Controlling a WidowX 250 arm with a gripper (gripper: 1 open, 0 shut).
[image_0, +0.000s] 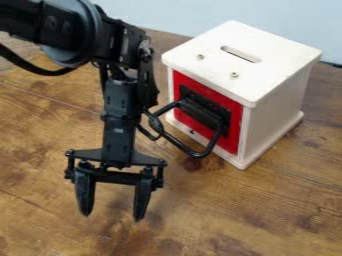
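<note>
My gripper hangs low over the wooden table at the left, fingers pointing down and spread open with nothing between them. To its right and behind stands a white wooden box with a slot in its top and a red front panel. A black insert sits in that panel, and a black handle sticks out in front of it, beside my arm.
The table is clear in the foreground and right of my gripper. The arm covers part of the table at upper left. A pale surface lies beyond the table's back edge.
</note>
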